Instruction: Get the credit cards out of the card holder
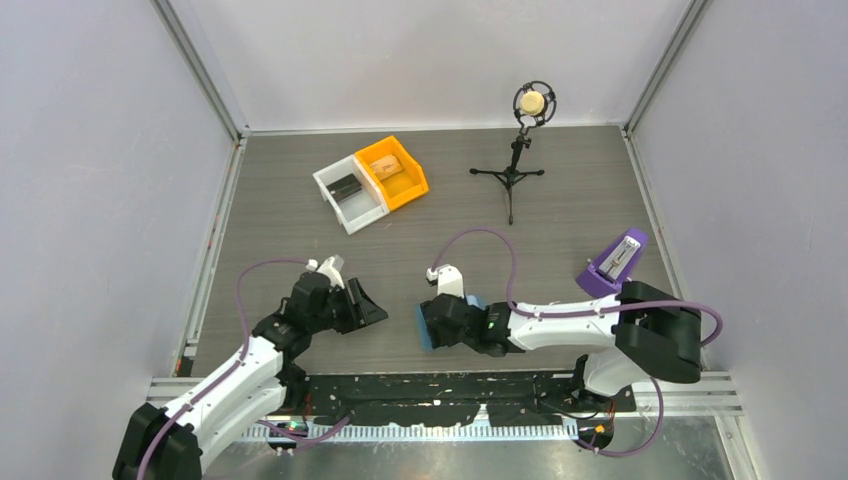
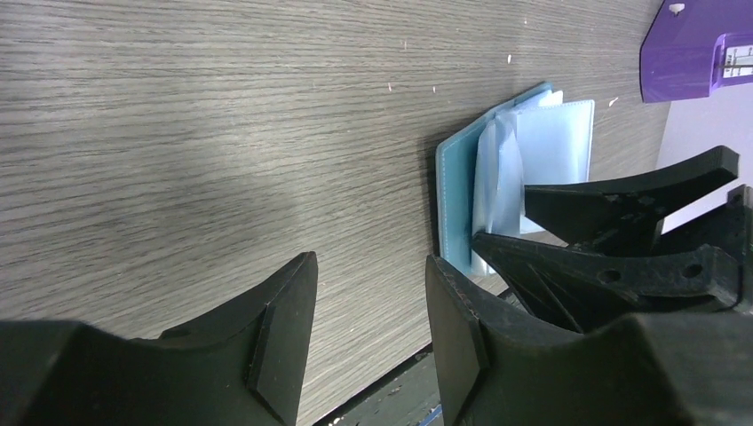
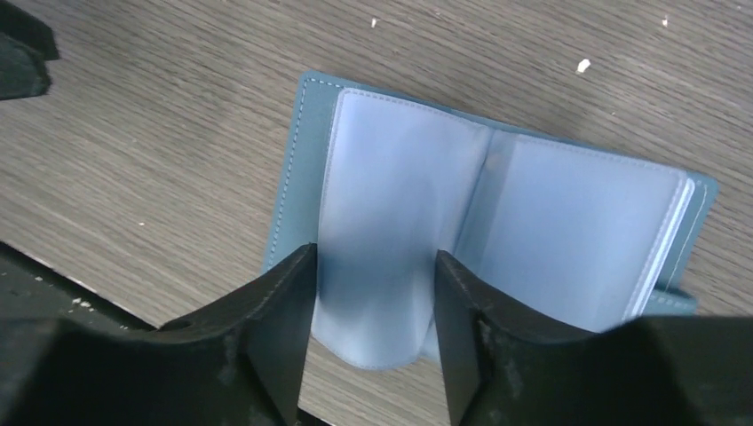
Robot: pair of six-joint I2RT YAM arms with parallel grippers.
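Observation:
The blue card holder (image 1: 425, 328) lies open on the table near the front centre, mostly under my right gripper (image 1: 440, 325). In the right wrist view, my right gripper is part open, its fingertips at the pale inner flap (image 3: 391, 177) on the holder's left part; another pale panel (image 3: 568, 231) lies to the right. No card can be clearly made out. My left gripper (image 1: 372, 310) stands open with nothing between its fingers, left of the holder; in the left wrist view, the holder (image 2: 457, 195) is to its upper right.
A white and orange bin pair (image 1: 350, 210) stands at the back left, a black stand (image 1: 510, 175) at the back right, a purple object (image 1: 600, 278) at the right edge. The middle of the table is clear. The table's front edge is close to the holder.

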